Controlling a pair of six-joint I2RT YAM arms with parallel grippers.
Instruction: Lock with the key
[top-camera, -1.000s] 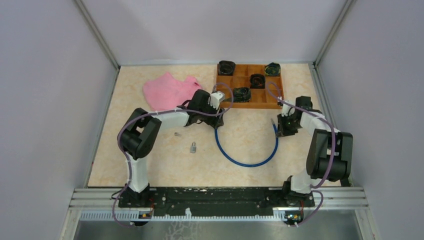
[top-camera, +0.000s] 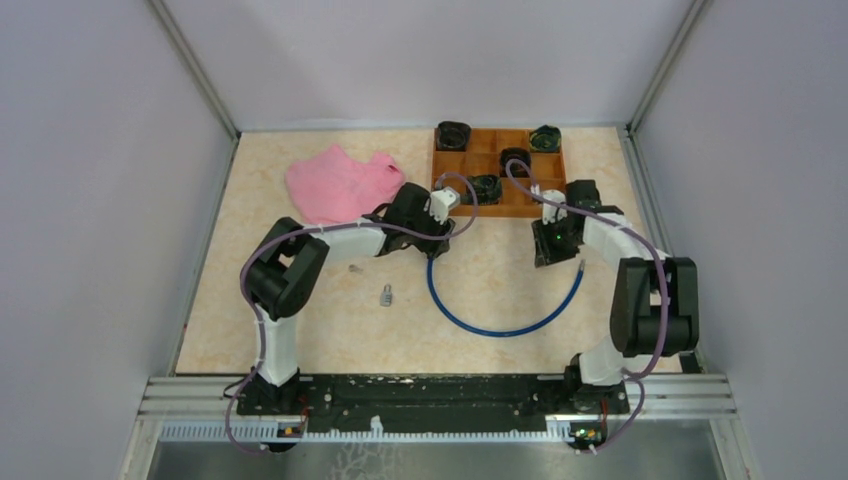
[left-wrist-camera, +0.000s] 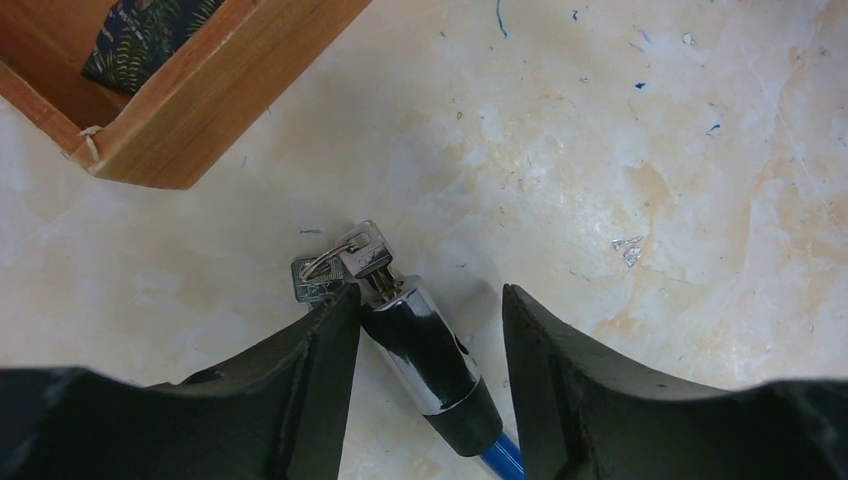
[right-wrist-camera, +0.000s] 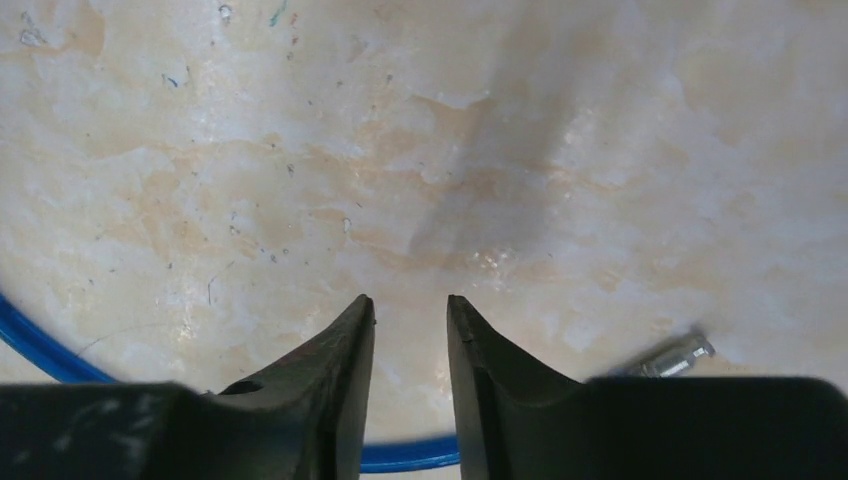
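A blue cable lock (top-camera: 500, 333) lies in a U on the table. In the left wrist view its black-and-chrome lock head (left-wrist-camera: 430, 370) holds a key (left-wrist-camera: 365, 245), with a second key (left-wrist-camera: 315, 280) on the ring. My left gripper is open around the lock head, its left finger at the head's edge. The cable's metal end (right-wrist-camera: 670, 358) lies at lower right in the right wrist view, beside my right gripper, which is open over bare table with nothing between its fingers.
A wooden compartment box (top-camera: 480, 210) with dark bundles stands at the back, a pink cloth (top-camera: 330, 185) at back left. A small padlock (top-camera: 386, 296) lies front left. Table inside the cable loop is clear.
My right gripper has moved left, away from the cable end, which now lies farther right, widening the loop. The left gripper has shifted slightly right.
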